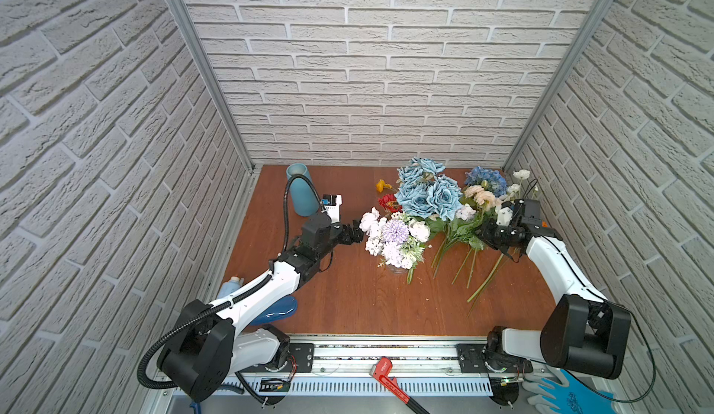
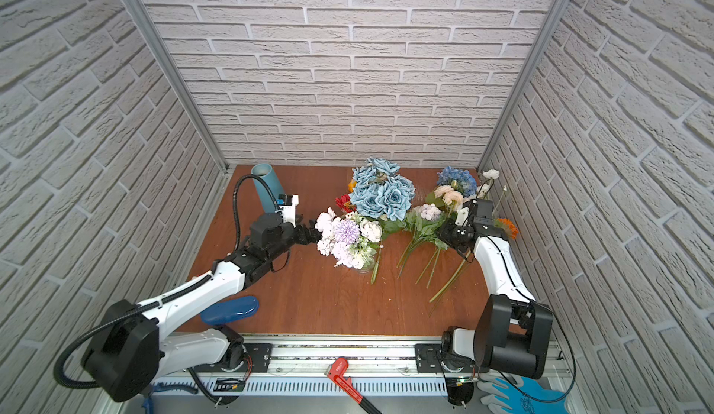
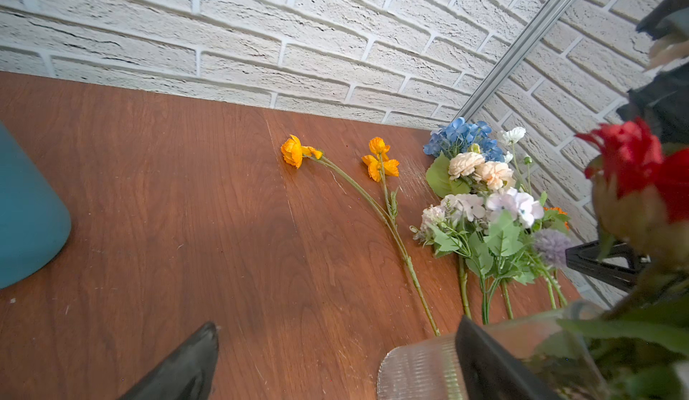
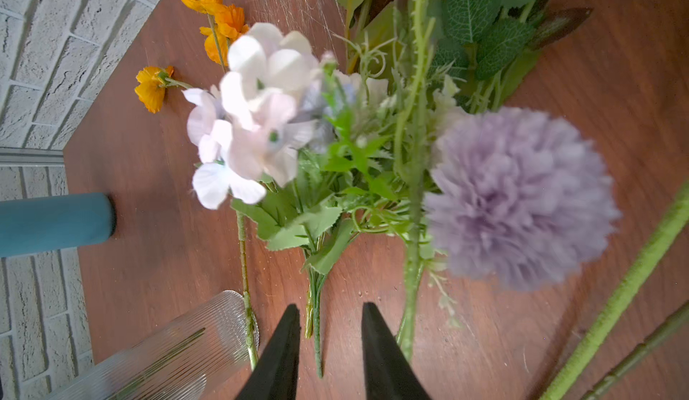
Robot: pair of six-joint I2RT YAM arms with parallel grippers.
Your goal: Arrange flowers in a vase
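A clear ribbed vase [image 3: 416, 371] holds white and lilac flowers [image 1: 394, 235], large blue roses [image 1: 431, 192] and red blooms [image 3: 638, 159]. Left of that bouquet, my left gripper [image 1: 358, 232] is open; in its wrist view one finger [image 3: 495, 364] overlaps the vase's edge, and bare table shows between the fingers. Over the loose flowers at the right, my right gripper stands part open. Nothing is gripped between its fingertips; thin stems [image 4: 316, 335] show beyond the gap. Peach flowers [image 1: 485, 197] and a lilac pompom [image 4: 524, 195] lie close by.
Orange flowers [image 3: 380, 159] lie at the back, blue hydrangeas [image 1: 485, 178] and white blooms [image 1: 520, 174] at the right. A teal vase [image 1: 301, 191] stands back left. A blue object [image 1: 273, 310] lies front left. The front middle of the table is bare.
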